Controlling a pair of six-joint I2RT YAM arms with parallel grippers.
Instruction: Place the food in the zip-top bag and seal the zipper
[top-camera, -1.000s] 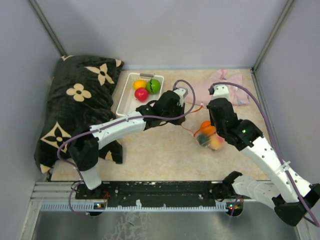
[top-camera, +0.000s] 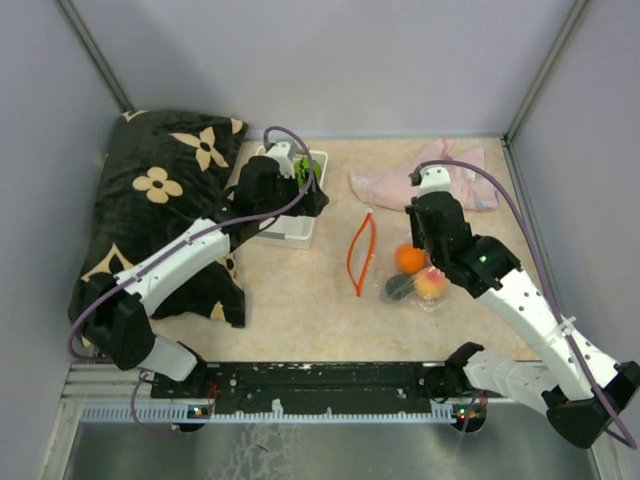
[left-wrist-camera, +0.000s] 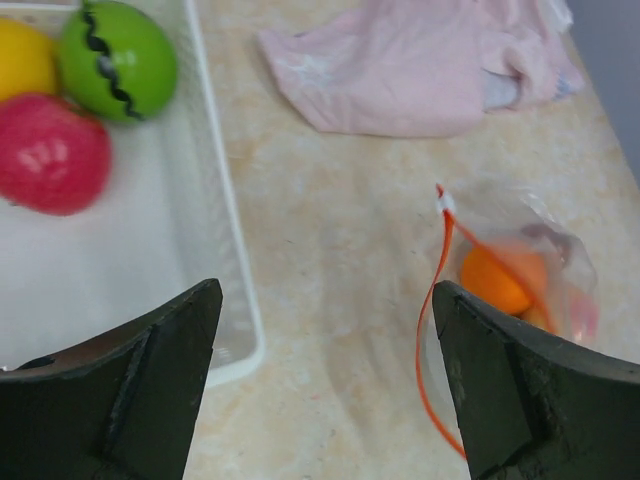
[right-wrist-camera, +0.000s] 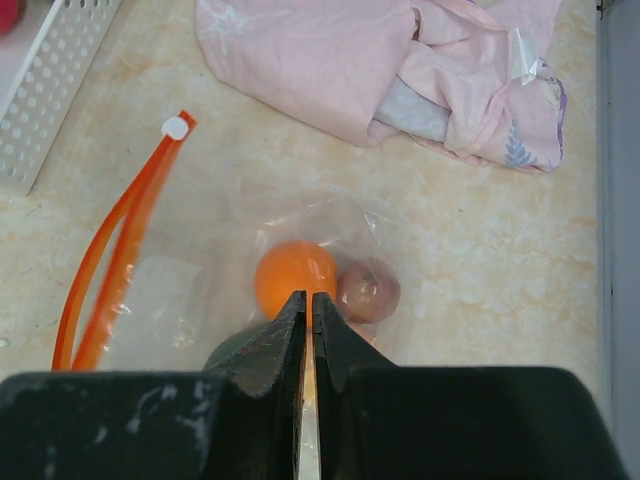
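Note:
A clear zip bag (right-wrist-camera: 170, 300) with orange zipper lies at centre right, holding an orange (right-wrist-camera: 295, 278), a brown-red round item (right-wrist-camera: 368, 290), a dark green item (right-wrist-camera: 240, 348) and a peach-coloured one (top-camera: 431, 284). My left gripper stands open over the right side of the white bin (top-camera: 288, 233), which holds a green ball (left-wrist-camera: 118, 70), a red one (left-wrist-camera: 55, 150) and a yellow one (left-wrist-camera: 22, 55). My right gripper is shut above the bag, nothing visible between its fingers.
A pink cloth (top-camera: 420, 184) lies at the back right, a dark flowered cushion (top-camera: 150, 185) at the left. Bare table shows between bin and bag and along the front. Walls edge the back and sides.
My left gripper has moved left from beside the bag to over the bin and has opened. The orange zipper lies differently, lower and more upright. The right arm has barely moved.

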